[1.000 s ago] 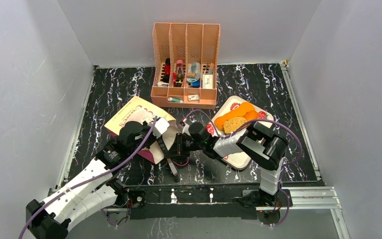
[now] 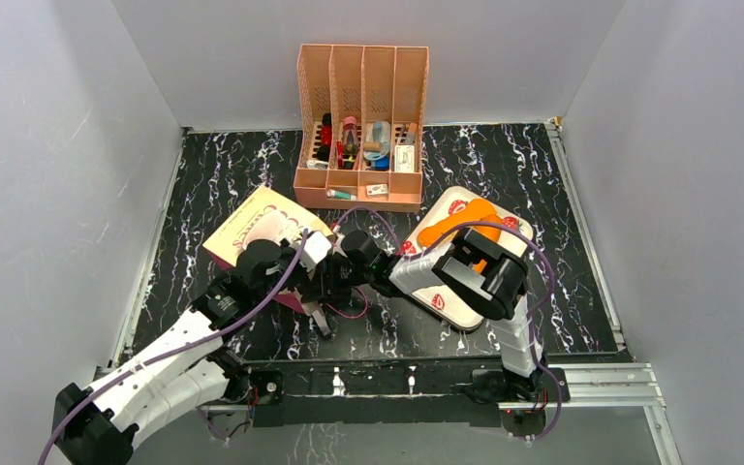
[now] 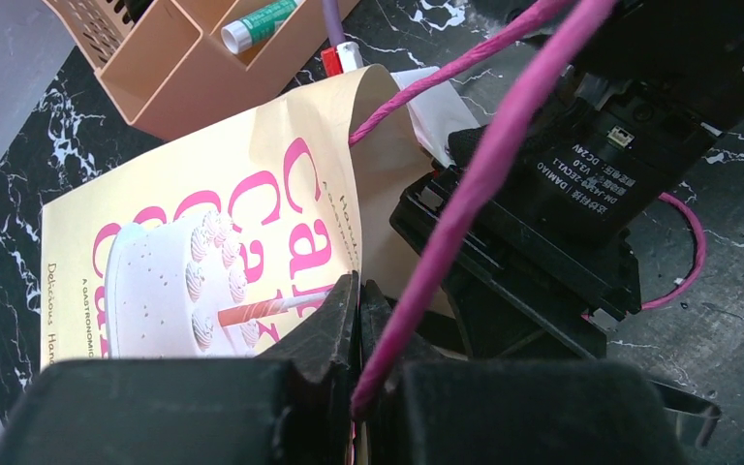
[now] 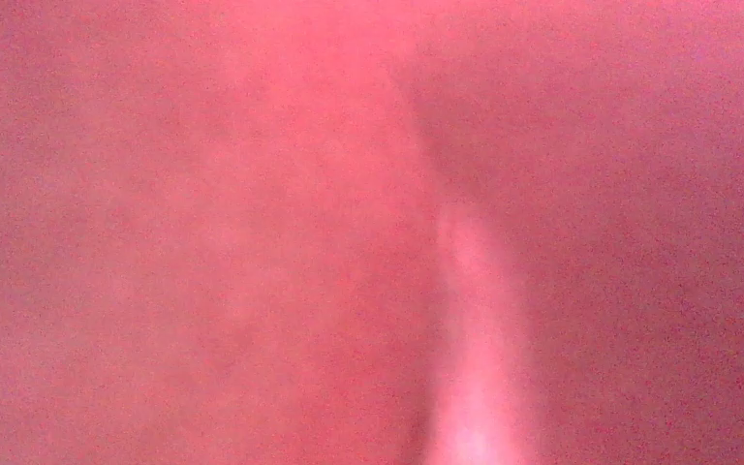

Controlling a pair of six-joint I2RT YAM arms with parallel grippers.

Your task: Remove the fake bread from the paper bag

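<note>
The paper bag with pink lettering and a cake print lies at the left of the table. My left gripper is shut at its opening, pinched on the bag's edge. My right gripper reaches into the open mouth beside it; its fingers are hidden, and the right wrist view is blurred pink, with something pink right against the lens. Orange fake bread lies on a tray at the right, partly behind my right arm. Any bread inside the bag cannot be made out.
A peach organiser with small tools stands at the back, behind the bag. Pink bag handles cross the left wrist view. The far left of the table and the back right are clear.
My right arm has moved leftward into the bag's mouth, covering more of the opening and of the tray's bread. The left arm stays nearly still.
</note>
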